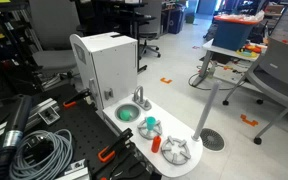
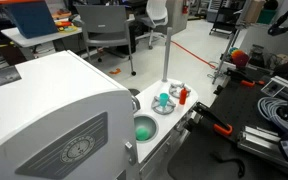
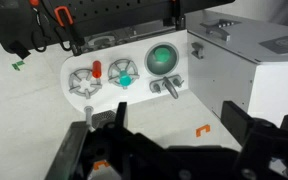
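Note:
My gripper stands open in the wrist view, its dark fingers spread wide with nothing between them. It looks down from above on a small white toy kitchen counter. On that counter are a teal cup (image 3: 125, 80) and a red bottle-like object (image 3: 96, 68), near two grey stove burners (image 3: 80, 79). The round sink (image 2: 152, 122) holds a green item (image 3: 162, 53); a grey faucet (image 3: 170, 88) rises beside it. I cannot clearly make out the gripper in either exterior view.
A white cabinet (image 1: 106, 65) with a door stands at the sink end of the counter. At the opposite end rises a pale post (image 1: 206, 108). Alongside runs a black table with coiled cable (image 1: 42, 155) and orange-handled clamps (image 1: 107, 155).

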